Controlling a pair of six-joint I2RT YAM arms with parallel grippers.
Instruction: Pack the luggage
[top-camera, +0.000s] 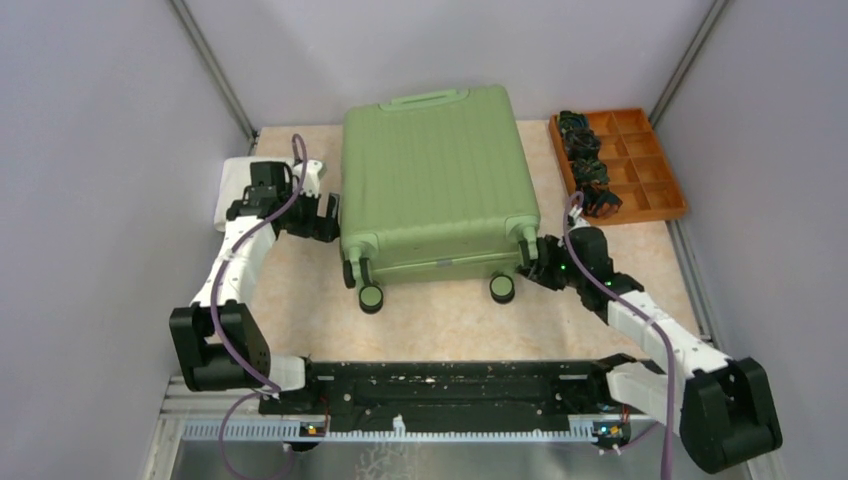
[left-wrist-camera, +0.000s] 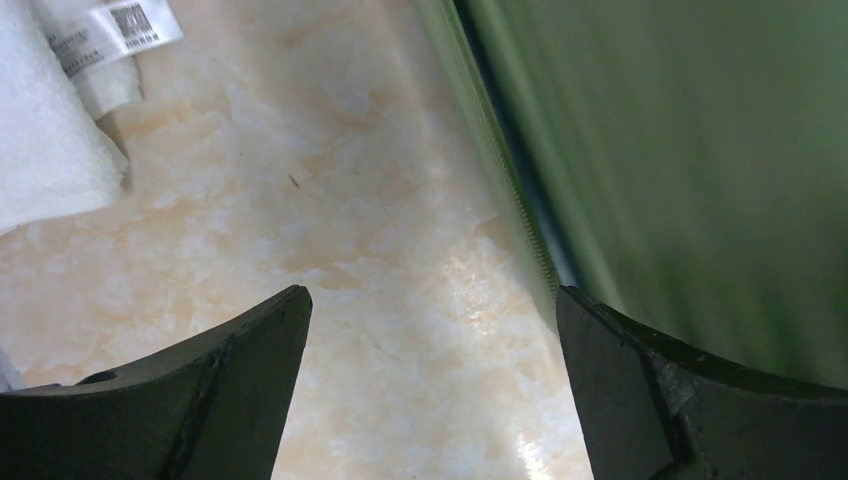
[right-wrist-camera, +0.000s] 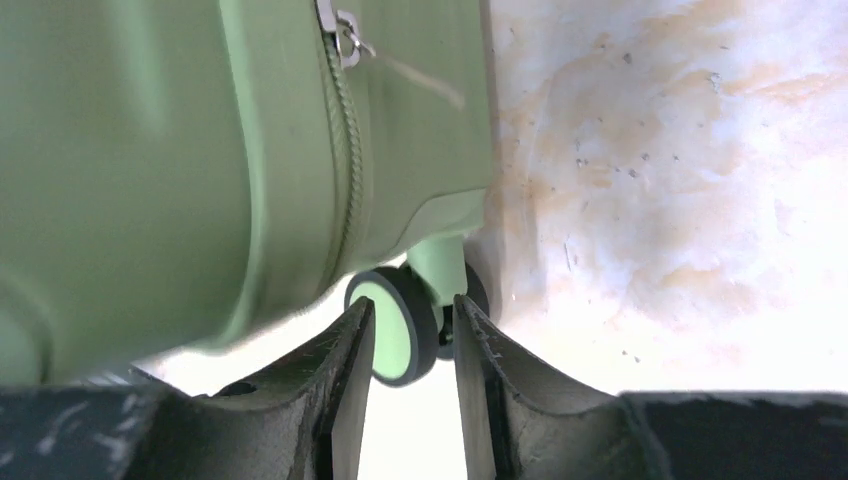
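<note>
The green suitcase (top-camera: 435, 170) lies closed in the middle of the table, handle at the back, wheels toward the front. My left gripper (top-camera: 327, 215) stands open beside its left side; in the left wrist view the fingers are apart over bare table, next to the zipper seam. My right gripper (top-camera: 535, 255) is at the front right corner, below a wheel. In the right wrist view a zipper slider (right-wrist-camera: 348, 40) with a metal pull tab and a wheel (right-wrist-camera: 393, 325) show.
A folded white towel (top-camera: 229, 190) lies at the left. An orange divided organizer (top-camera: 645, 170) with dark rolled items in its left row sits at the back right. The front strip of table (top-camera: 440, 330) is clear.
</note>
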